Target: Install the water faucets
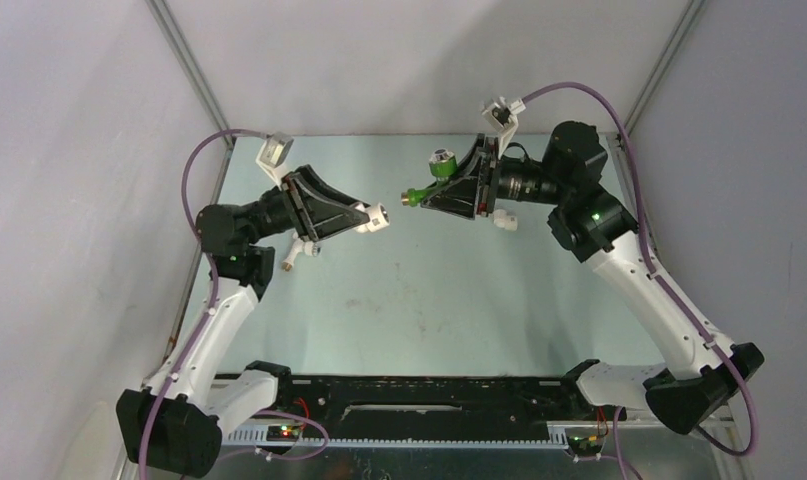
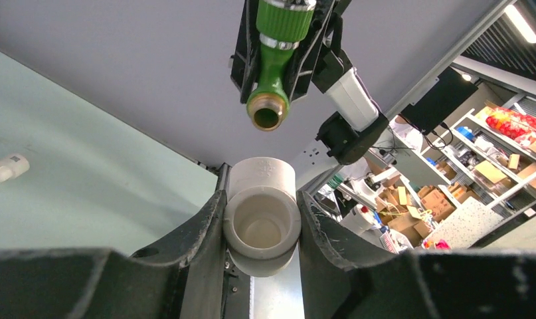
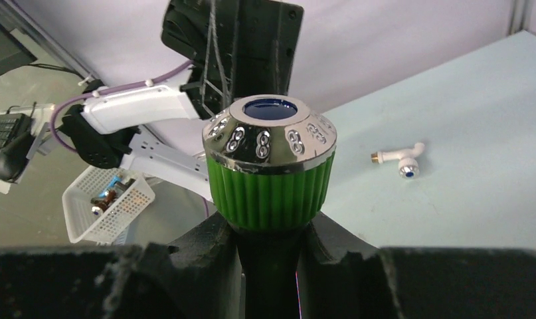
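Observation:
A green faucet (image 1: pixel 442 165) with a chrome-topped knob is in my right gripper (image 1: pixel 447 201), which is shut on it. Its brass threaded end (image 2: pixel 268 113) points toward the left arm. My left gripper (image 1: pixel 357 224) is shut on a white pipe fitting (image 2: pixel 262 219), whose open mouth shows in the left wrist view. Fitting and faucet are apart in the air above the table, with a small gap between them. In the right wrist view, the faucet's silver cap (image 3: pixel 269 133) with a blue centre rises above the fingers (image 3: pixel 205 256); its lower body is dark and partly hidden.
A white faucet (image 3: pixel 403 158) lies on the pale table (image 1: pixel 379 330) at the left, partly beneath the left arm. Another white fitting (image 1: pixel 505 219) lies near the right gripper. The table's front middle is bare. Walls enclose the back and sides.

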